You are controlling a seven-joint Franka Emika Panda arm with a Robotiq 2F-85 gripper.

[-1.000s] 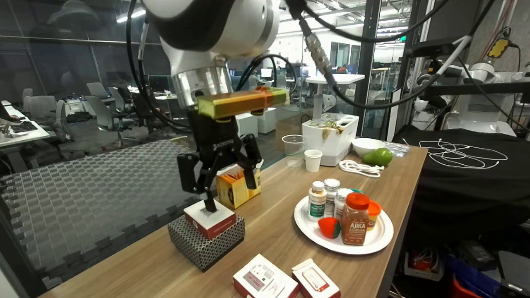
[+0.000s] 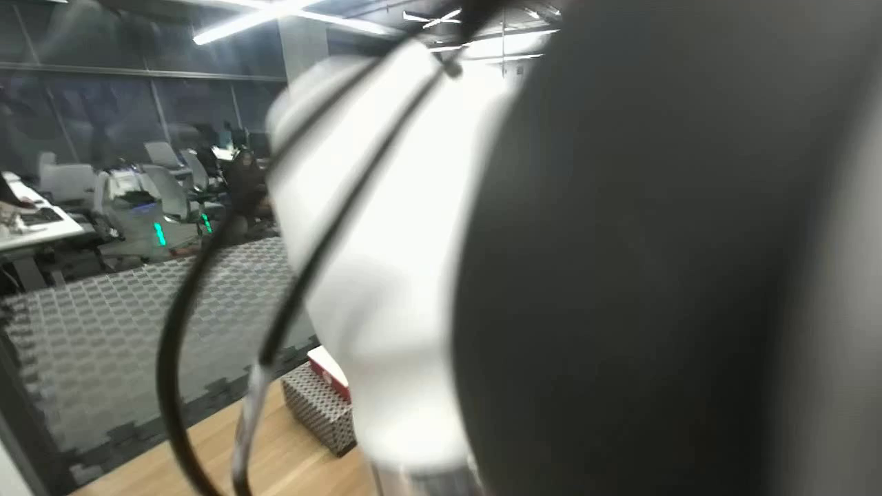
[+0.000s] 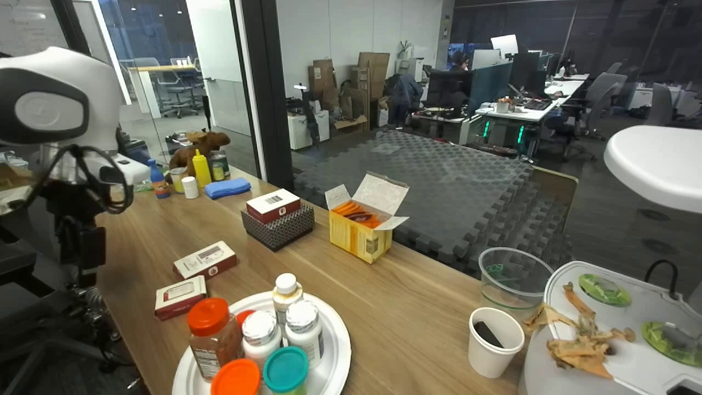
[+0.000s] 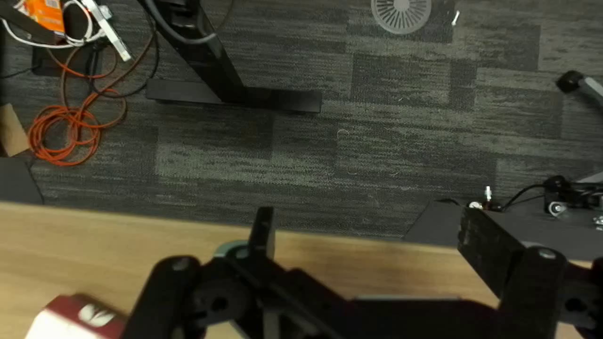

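My gripper is open, its two black fingers (image 4: 261,234) wide apart with nothing between them. In the wrist view it hangs over the table's edge, with dark carpet beyond. Exterior view 2 shows the gripper (image 3: 82,253) at far left, pointing down beside the wooden table (image 3: 388,316). A red-and-white box (image 3: 273,203) rests on a dark patterned box (image 3: 279,228). Two more such boxes, one farther back (image 3: 205,259) and one nearer (image 3: 180,297), lie flat on the table. The arm (image 2: 388,248) hides most of exterior view 1, including the gripper.
A white plate (image 3: 339,342) carries several bottles and jars. An open yellow box (image 3: 360,238) holds orange packets. A paper cup (image 3: 493,342) and a clear tub (image 3: 515,276) stand near the white bin (image 3: 553,355). The table's middle is largely clear.
The open gripper has left its place above the stacked red-and-white box and swung away. The arm has come close to exterior view 1, blocking it. That box still sits on the patterned one.
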